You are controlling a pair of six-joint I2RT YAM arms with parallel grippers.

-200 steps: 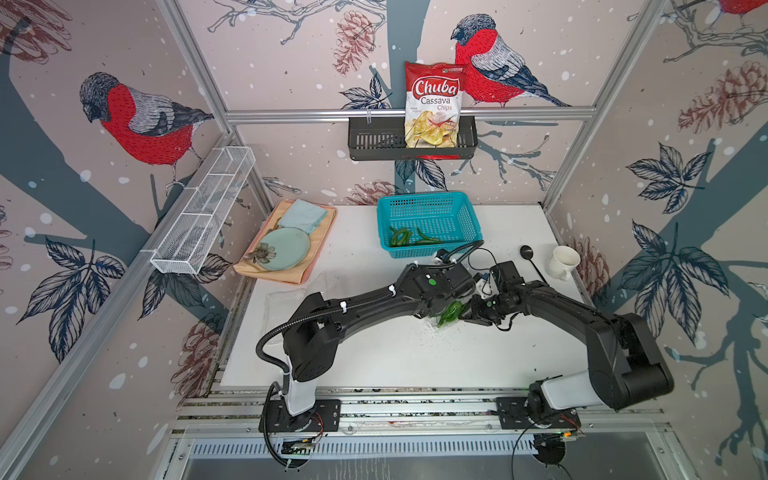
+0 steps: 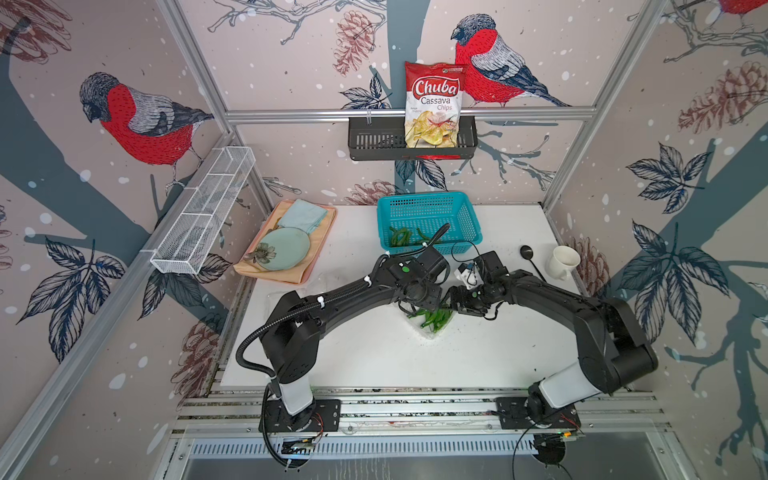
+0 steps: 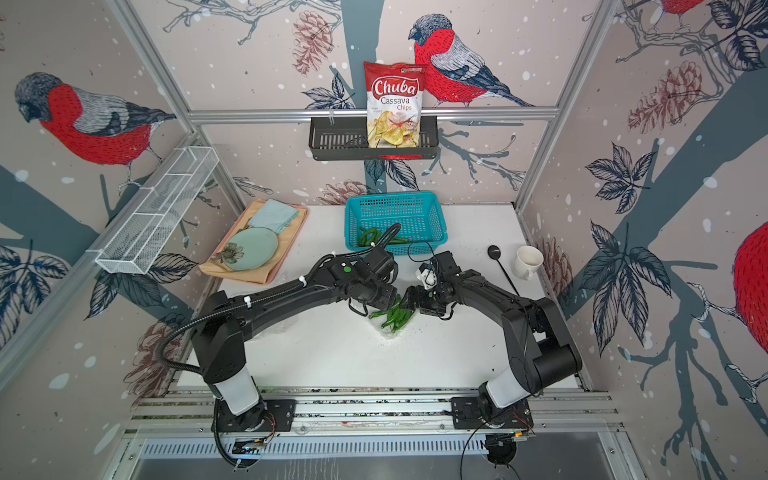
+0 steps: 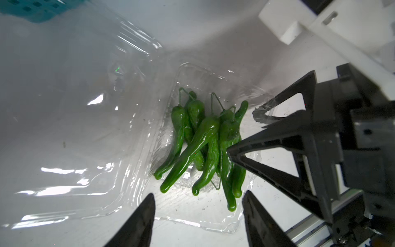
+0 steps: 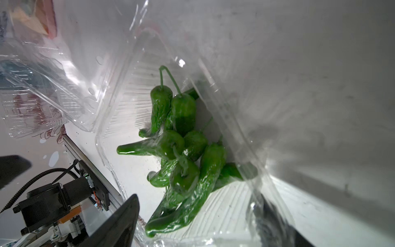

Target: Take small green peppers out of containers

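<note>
Several small green peppers (image 4: 205, 135) lie in a clear plastic container (image 4: 189, 214) on the white table, between my two grippers. My left gripper hangs above them, its fingers apart with nothing between. My right gripper is open at the container's right side, a finger near the rim, the peppers below it. More green peppers (image 2: 400, 237) lie in the teal basket (image 2: 468, 216) behind.
A tray with plate and cloth (image 2: 288, 248) sits at back left; other clear plastic (image 4: 74, 123) lies left of the peppers. A ladle (image 2: 526, 253) and white mug (image 2: 563, 262) stand right. The front of the table is free.
My left arm has drawn back leftward over the container. My right gripper has moved slightly left, closer to the peppers.
</note>
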